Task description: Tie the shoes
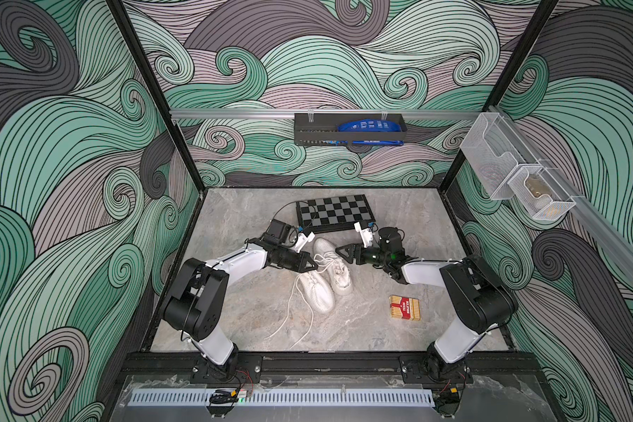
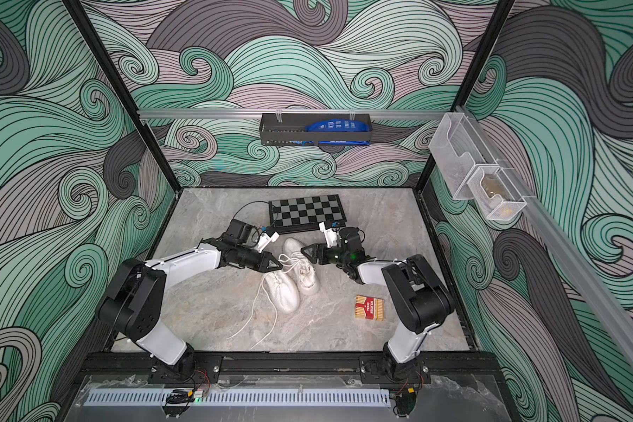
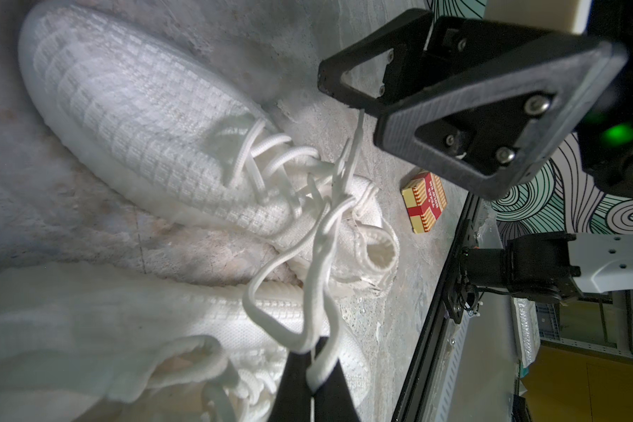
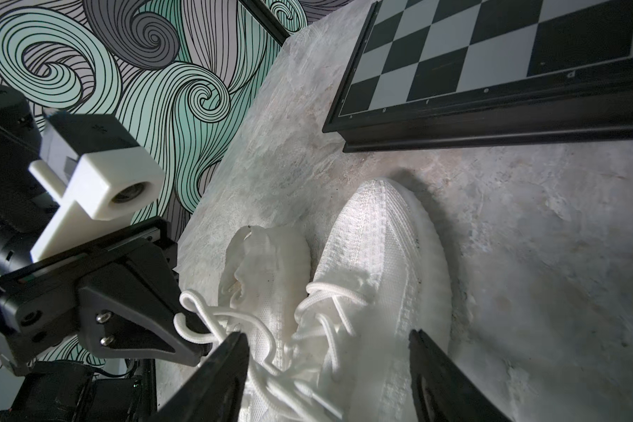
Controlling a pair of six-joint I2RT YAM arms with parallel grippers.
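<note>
Two white knit shoes lie side by side on the grey table, the back shoe (image 4: 379, 260) with laces in a loose tangle over its tongue, the front shoe (image 1: 316, 292) with long lace ends on the table. My left gripper is shut, with a white lace (image 3: 323, 267) looped up to its fingertips, rising over the back shoe. My right gripper stands open beside and above the back shoe, its fingers either side of the shoe and laces in the right wrist view; nothing is seen held.
A checkerboard (image 1: 336, 211) lies behind the shoes. A red and yellow box (image 1: 404, 307) lies at front right. A dark tray (image 1: 309, 130) and wire baskets (image 1: 485, 154) hang on rails. The table's left part is clear.
</note>
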